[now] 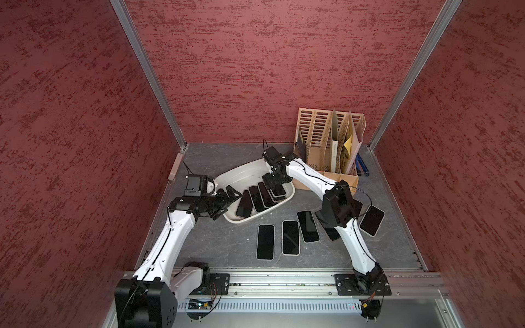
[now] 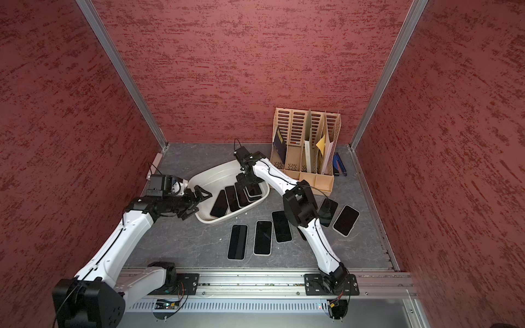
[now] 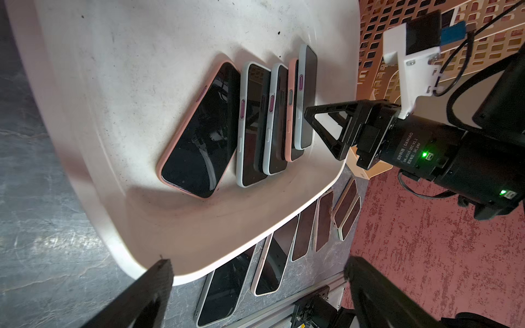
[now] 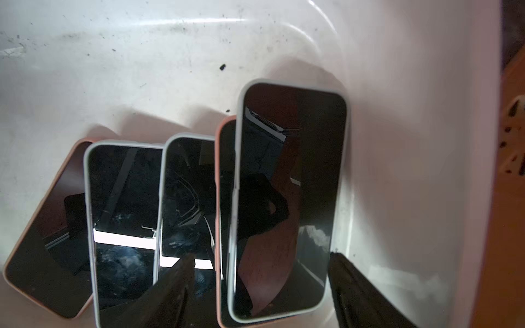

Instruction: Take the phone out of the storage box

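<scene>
The storage box is a white oval tub [image 1: 248, 177] holding several dark-screened phones that overlap in a row. Rightmost and on top lies a phone with a pale frame [image 4: 289, 202], partly over a pink-framed phone [image 4: 225, 164]. Directly above that pale phone, my right gripper stands part open. One finger is on either side of the phone in the right wrist view, and no grip on it shows. Over the tub's left end, my left gripper [image 1: 227, 203] is open and empty. Another pink-framed phone [image 3: 205, 131] lies slanted at the row's left.
Several phones lie on the grey table in front of the tub, among them one at the left [image 1: 265, 242] and one at far right [image 1: 372, 220]. A wooden rack [image 1: 314, 147] with folders stands behind right of the tub. My right arm [image 1: 314, 177] crosses its front.
</scene>
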